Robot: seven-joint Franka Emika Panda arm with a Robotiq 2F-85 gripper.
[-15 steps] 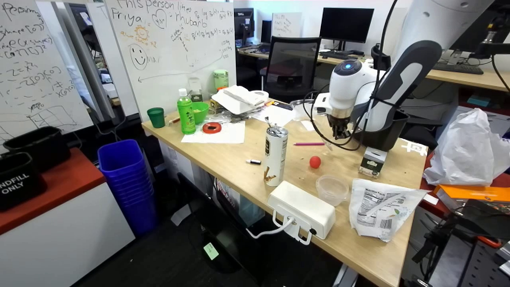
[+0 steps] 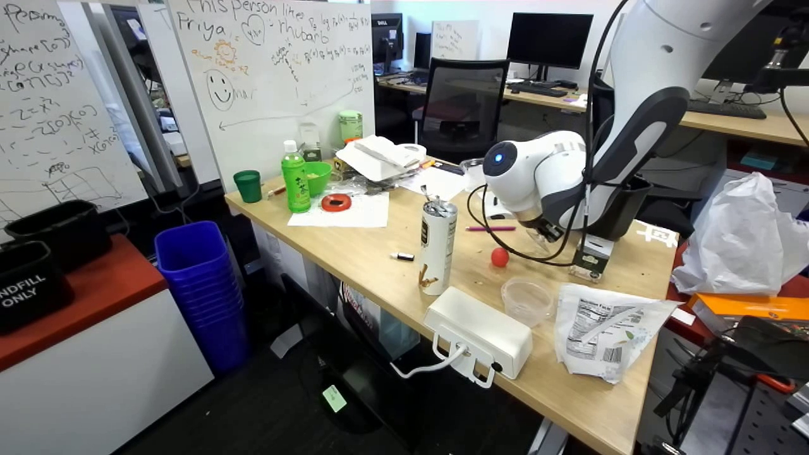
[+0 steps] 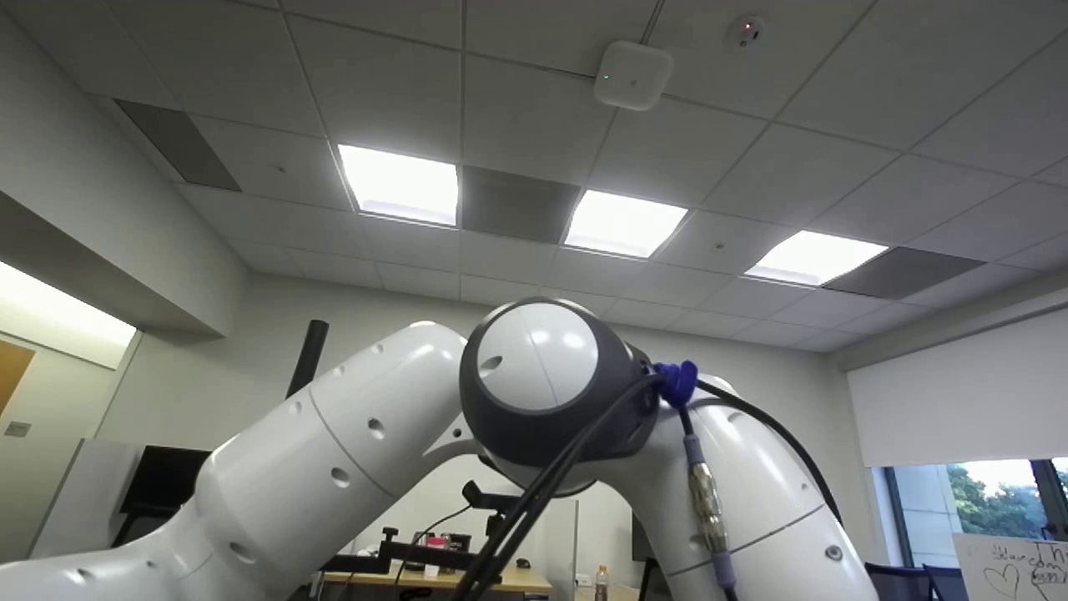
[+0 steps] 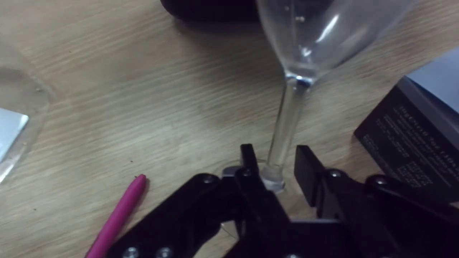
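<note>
A clear stemmed glass (image 4: pixel 284 124) fills the middle of the wrist view, its bowl towards the top and its foot partly hidden by the fingers. My gripper is part open around the lower stem. Room shows between the stem and the right finger; the left finger (image 4: pixel 249 161) is closer, and whether it touches cannot be told. In exterior view 1 the gripper (image 2: pixel 547 230) is low over the table, partly hidden by the wrist and a black cable. Exterior view 2 shows only the upper arm (image 3: pixel 546 361).
Right of the glass stands a small black-and-white box (image 4: pixel 406 129). A pink pen (image 4: pixel 120 210) lies to the left. A black bin (image 2: pixel 626 208) is behind the wrist. The red ball (image 2: pixel 500 257), clear tub (image 2: pixel 527 301) and tall can (image 2: pixel 437 246) stand nearer the front edge.
The wrist has tilted and come down, bringing the gripper closer to the table. In exterior view 1 the loose cable has shifted with it. The other table objects have stayed put.
</note>
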